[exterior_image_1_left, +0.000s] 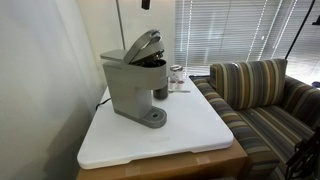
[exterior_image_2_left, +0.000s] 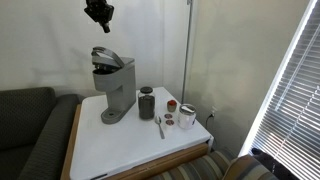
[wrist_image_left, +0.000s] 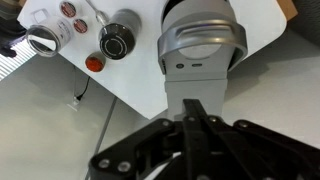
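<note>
A grey coffee maker (exterior_image_1_left: 132, 88) stands upright on a white table, its lid (exterior_image_1_left: 147, 46) tilted up. High above it, my gripper (exterior_image_2_left: 104, 26) hangs in the air, clear of the machine. Only a dark tip of the arm shows at the top edge of exterior view 1. In the wrist view the gripper is shut, and nothing shows between its fingers; beyond them lies the machine's lid with its rounded handle (wrist_image_left: 203, 36).
Beside the machine are a dark jar (exterior_image_2_left: 146, 103), a spoon (exterior_image_2_left: 159, 127), a clear jar (exterior_image_2_left: 187, 116), a red-topped item (exterior_image_2_left: 171, 105) and small round pods (wrist_image_left: 80, 25). The white table (exterior_image_1_left: 150, 145) is bare in front. A striped couch (exterior_image_1_left: 250, 85) stands alongside.
</note>
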